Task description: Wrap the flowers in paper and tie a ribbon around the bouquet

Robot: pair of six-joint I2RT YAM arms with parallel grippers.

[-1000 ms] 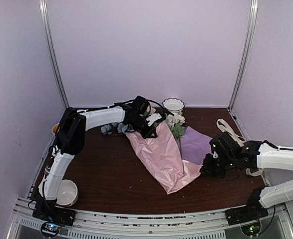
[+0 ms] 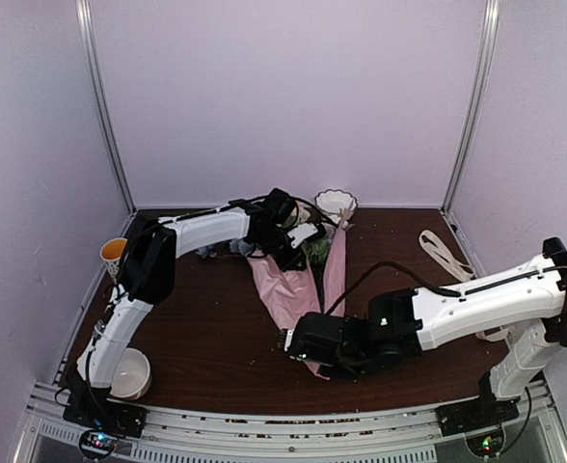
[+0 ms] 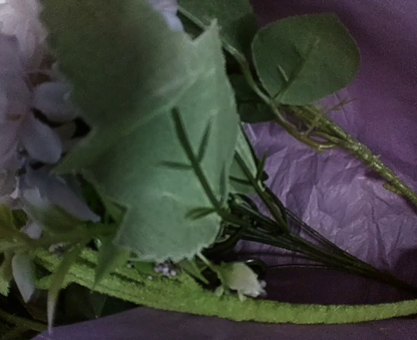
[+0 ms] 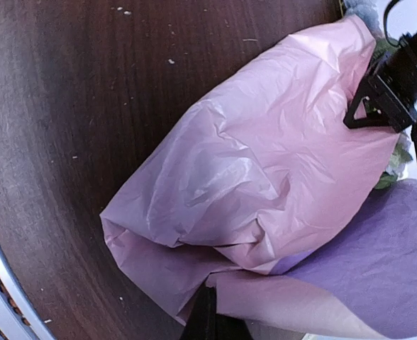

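The wrapping paper (image 4: 279,156), pink outside and purple inside (image 4: 386,262), lies partly folded around the bouquet. In the left wrist view, pale flowers (image 3: 13,92), green leaves (image 3: 173,170) and a thick green stem (image 3: 301,310) lie against its purple inner side; my left fingers are out of that view. In the top view, my left gripper (image 2: 293,262) is at the flap's upper edge, shut on the paper. At the front, my right gripper (image 2: 287,339) is shut on the edge of the other flap, drawn across to the left. Much of the bouquet is hidden under paper and arms.
A looped pale ribbon (image 2: 442,254) lies at the right, partly behind the right arm. A white scalloped bowl (image 2: 336,202) stands at the back, an orange-lined cup (image 2: 113,253) at the left, another bowl (image 2: 131,374) at front left. Bare table (image 2: 206,328) shows left of the wrap.
My right gripper has swept left and toward the front, pulling the right flap of paper over; its purple side no longer shows in the top view. The left arm has barely moved.
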